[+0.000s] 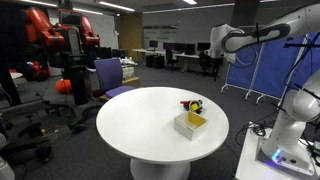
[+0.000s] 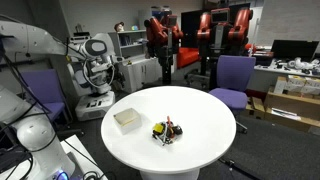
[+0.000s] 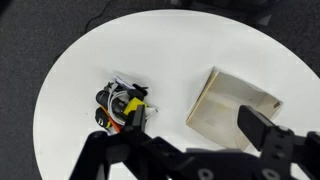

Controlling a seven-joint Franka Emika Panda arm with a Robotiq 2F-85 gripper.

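Note:
An open-topped pale box (image 3: 222, 105) stands on the white round table (image 3: 175, 60), to the right in the wrist view. Left of it lies a small pile of tools and cables (image 3: 120, 98), with black, yellow, white and orange parts; exterior view 2 shows the same pile (image 2: 167, 131) apart from the box (image 2: 127, 120). High above the table, my gripper is open, its dark fingers wide apart with nothing held. Single items in the pile include a coiled white cable and a yellow piece.
Much of the tabletop (image 1: 135, 115) is bare. A purple chair (image 2: 235, 80) is close behind the table in exterior view 2. Desks with monitors and dark red and black equipment (image 1: 75, 55) stand farther off.

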